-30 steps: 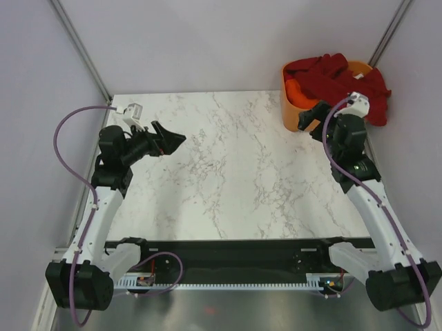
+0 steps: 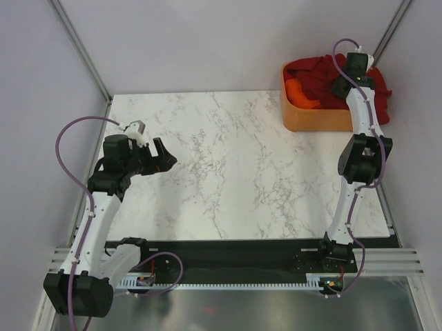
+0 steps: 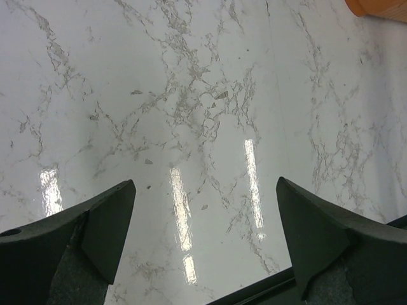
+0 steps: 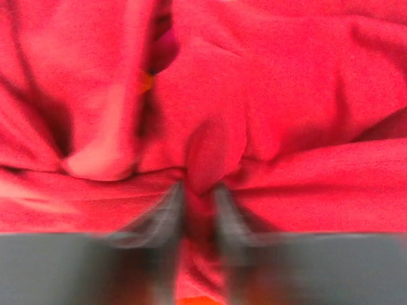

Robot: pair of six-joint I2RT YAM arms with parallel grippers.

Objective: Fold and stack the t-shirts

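A rumpled red t-shirt (image 2: pixel 321 74) lies heaped in the orange-brown bin (image 2: pixel 318 121) at the back right and hangs over its right side. Beside it in the bin is an orange cloth (image 2: pixel 298 94). My right gripper is down on the red cloth, its blurred fingers (image 4: pixel 166 206) close together around a raised fold; whether they grip it firmly cannot be told. Over the bare left part of the table, my left gripper (image 2: pixel 164 156) is open with nothing between its fingers, as the left wrist view also shows.
The white marbled table (image 2: pixel 228 165) is empty from the left arm across to the bin. Walls close in the back and both sides. A corner of the bin (image 3: pixel 381 7) shows at the upper right of the left wrist view.
My right arm has reached from in front of the bin onto the red cloth. The left arm has drawn back slightly to the left.
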